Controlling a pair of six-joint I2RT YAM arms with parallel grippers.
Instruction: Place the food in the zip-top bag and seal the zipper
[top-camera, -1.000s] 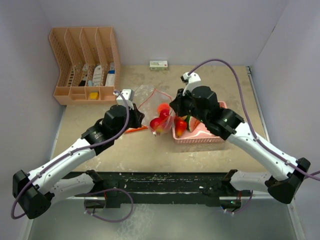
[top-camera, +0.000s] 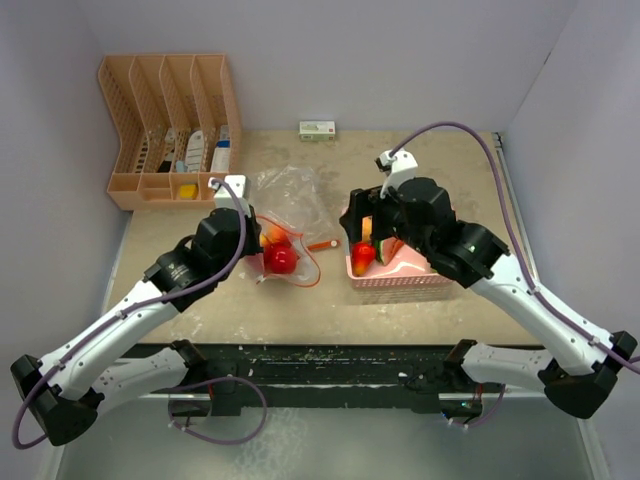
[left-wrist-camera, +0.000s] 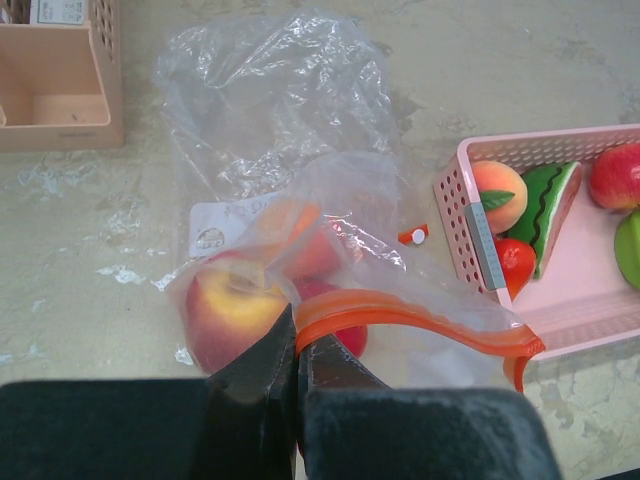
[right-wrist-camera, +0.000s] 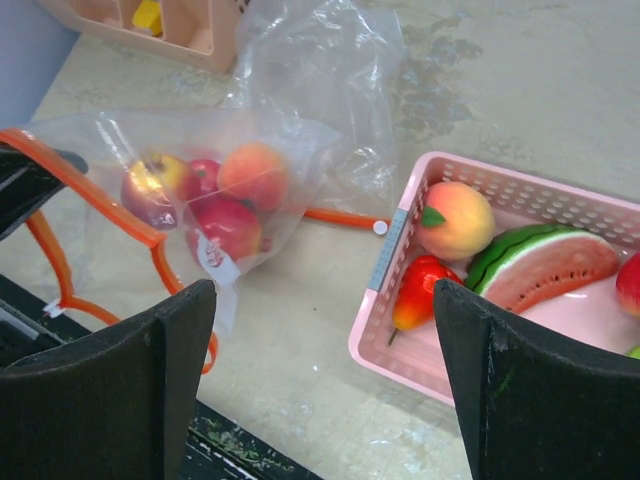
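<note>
A clear zip bag (top-camera: 290, 190) with an orange zipper edge (left-wrist-camera: 400, 309) holds several fruits, among them a yellow-red apple (right-wrist-camera: 160, 188) and a peach (right-wrist-camera: 254, 174). My left gripper is shut at the bag's rim, with the thin orange edge running into its fingertips. On the right side the bag's mouth hangs loose and gapes. Above the basket's left part, my right gripper stands open, nothing between its fingers. Inside the pink basket (top-camera: 400, 283) lie another peach (right-wrist-camera: 455, 220), a watermelon slice (right-wrist-camera: 545, 265) and a red-yellow pear (right-wrist-camera: 420, 290).
An orange stick-like piece (top-camera: 323, 245) lies on the table between bag and basket. At the back left stands a peach-coloured organizer (top-camera: 150, 190); a small box (top-camera: 317, 130) sits by the back wall. The front of the table is clear.
The bag was stretched between both grippers. Now its right side is free of my right gripper, which has opened and moved right. The bag's mouth sags by the left gripper.
</note>
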